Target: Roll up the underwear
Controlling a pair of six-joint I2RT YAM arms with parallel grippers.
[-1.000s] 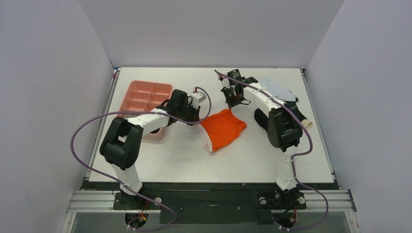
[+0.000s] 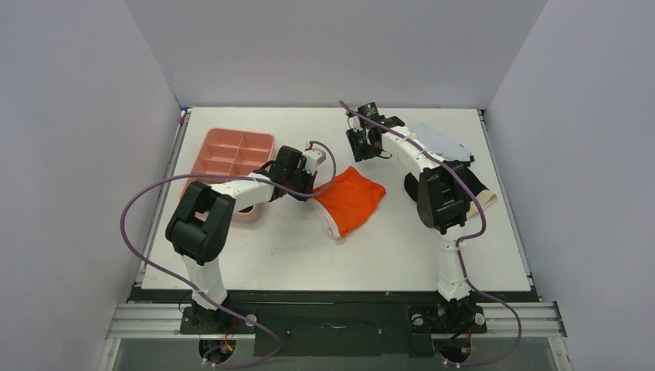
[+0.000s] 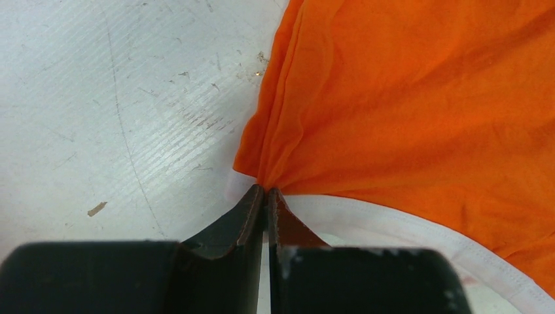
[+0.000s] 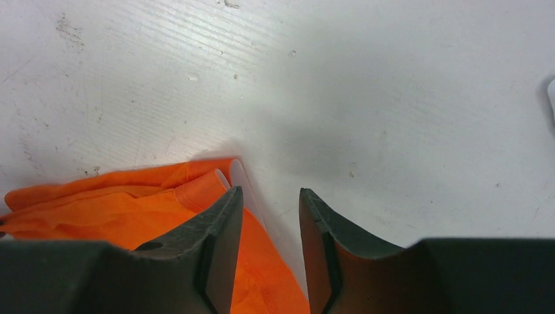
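The orange underwear (image 2: 351, 202) lies in the middle of the white table, its white waistband (image 3: 393, 226) curving along the near left side. At the waistband's left end, my left gripper is shut, with a gathered pinch of the orange cloth between its fingertips. My right gripper is open just past the underwear's far corner. In the right wrist view nothing is held between its fingers; the folded corner (image 4: 209, 186) lies beside and partly under the left finger.
A pink divided box (image 2: 232, 145) stands at the left, partly beneath my left arm. Dark, light grey and beige cloths (image 2: 440, 141) lie on the right, near my right arm. The front of the table is clear.
My right gripper has opened and moved slightly toward the back and left, off the far corner of the underwear, which now lies lower. The cloth shifted a little left. My left gripper has barely moved.
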